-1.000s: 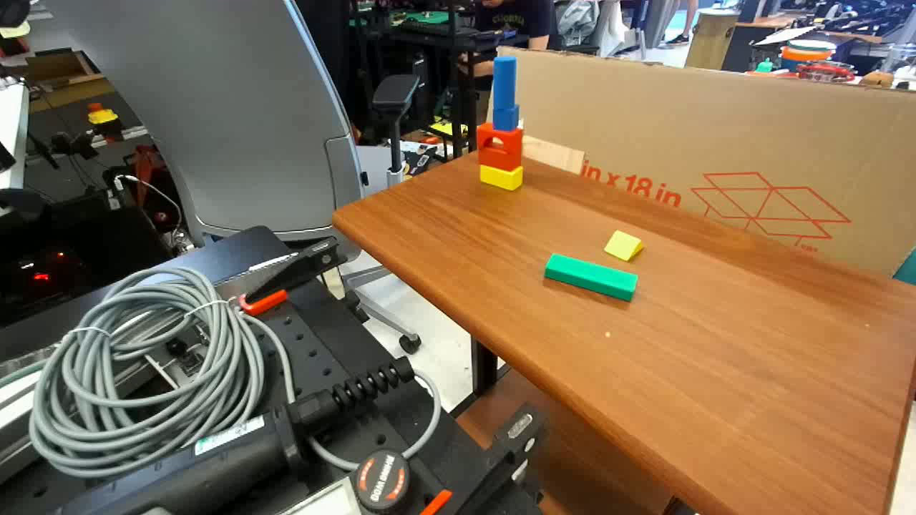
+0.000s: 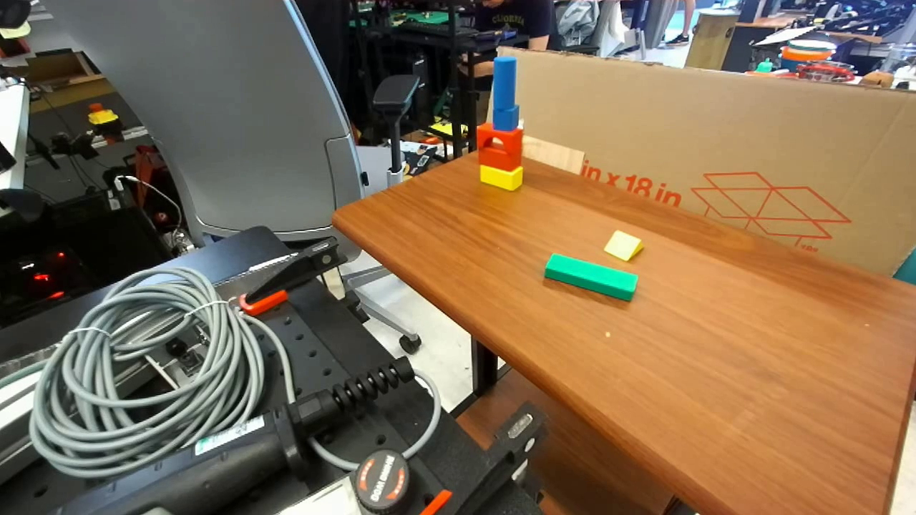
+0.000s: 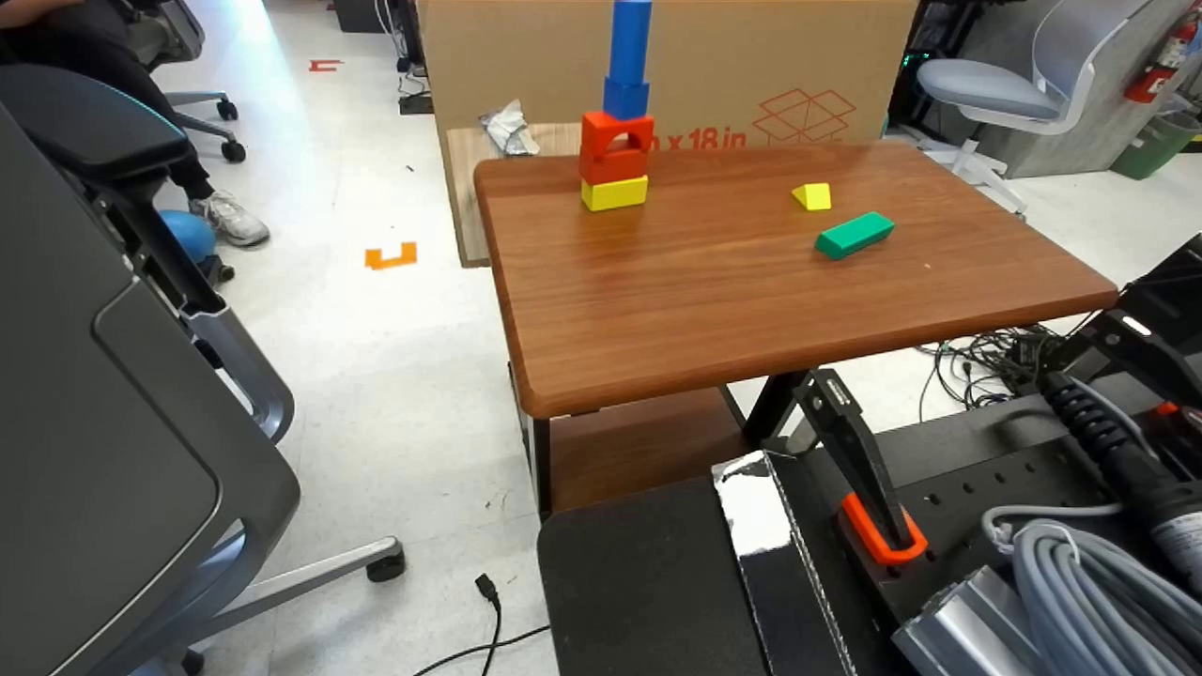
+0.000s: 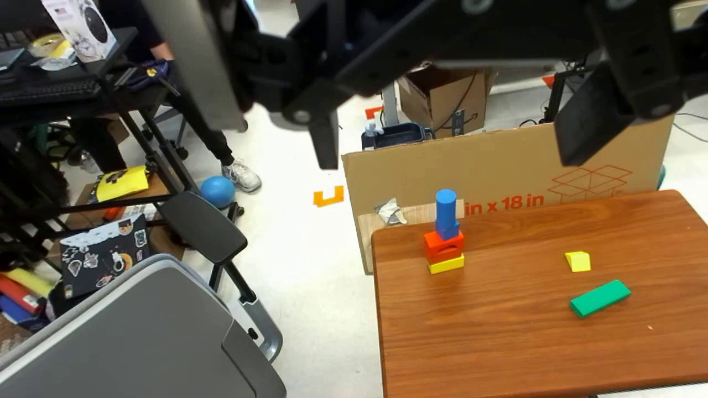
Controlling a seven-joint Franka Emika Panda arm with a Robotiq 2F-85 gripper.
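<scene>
On the far left corner of the table stands a tower: a yellow block (image 2: pixel 500 177) at the bottom, red pieces (image 2: pixel 499 147) with an arched gap above it, then a small blue block (image 2: pixel 507 117) and an upright blue cylinder (image 2: pixel 504 81) on top. Apart from it, a green bar (image 2: pixel 590 277) lies flat, with a yellow wedge (image 2: pixel 623 245) close behind it. My gripper appears only in the wrist view, blurred at the top. Its fingertips are wide apart, so it is open, and only background shows between them. Tower, bar and wedge lie well beyond it.
A cardboard sheet (image 3: pixel 721 68) stands behind the wooden table (image 3: pixel 721 304). A grey chair (image 2: pixel 257 111) is off the table's left end. Coiled cable (image 2: pixel 154 369) and clamps sit on the near black bench. Much of the tabletop is bare.
</scene>
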